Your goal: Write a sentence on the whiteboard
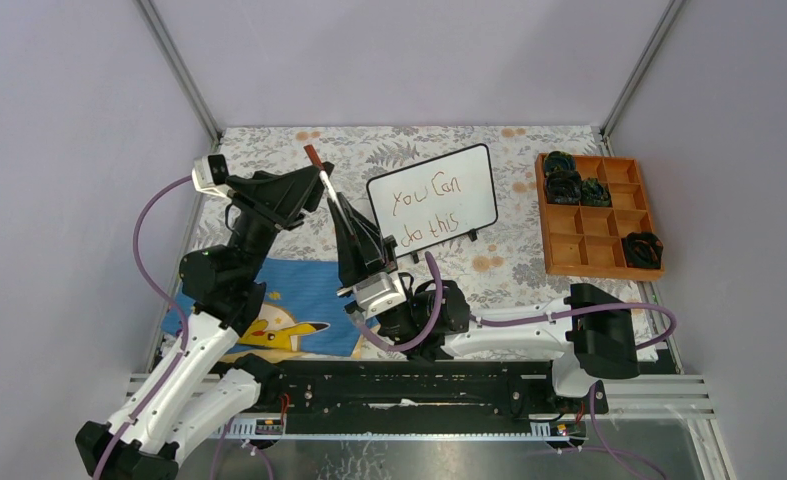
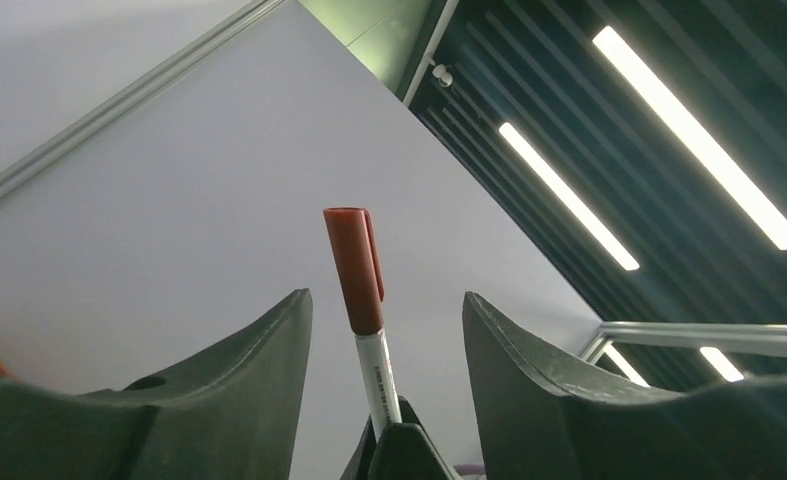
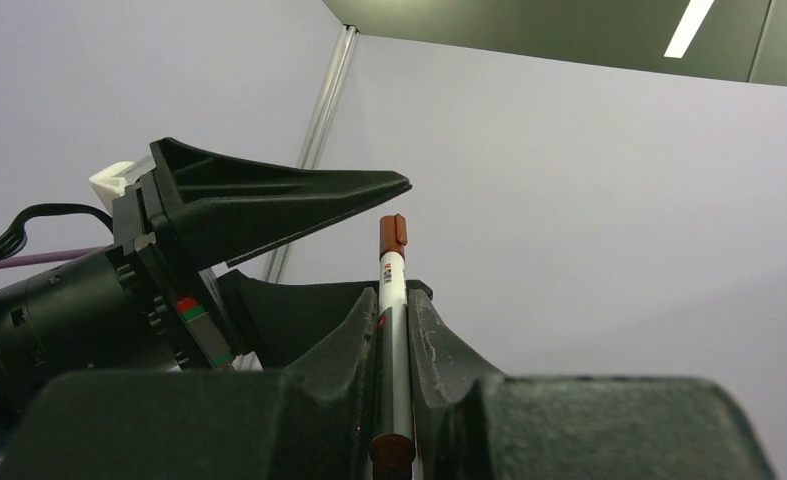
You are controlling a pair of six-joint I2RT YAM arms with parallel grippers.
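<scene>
A white marker (image 3: pixel 393 290) with its reddish-brown cap (image 2: pixel 354 268) on one end is clasped in my right gripper (image 1: pixel 336 200), cap end pointing away from the fingers. In the left wrist view the capped end stands in the gap of my left gripper, whose fingers are spread wide and do not touch it. The right wrist view shows the left fingers parted around the marker's cap end. The whiteboard (image 1: pixel 439 233) lies tilted on the table, bearing "You Can do this" in reddish-brown writing, the "do" partly hidden by my right gripper.
An orange wooden compartment tray (image 1: pixel 566 246) with dark coiled items stands at the right. A blue cloth (image 1: pixel 314 283) with a yellow figure lies under the left arm. The patterned tabletop (image 1: pixel 514 270) is clear around the whiteboard's right side. Walls close in left, right and back.
</scene>
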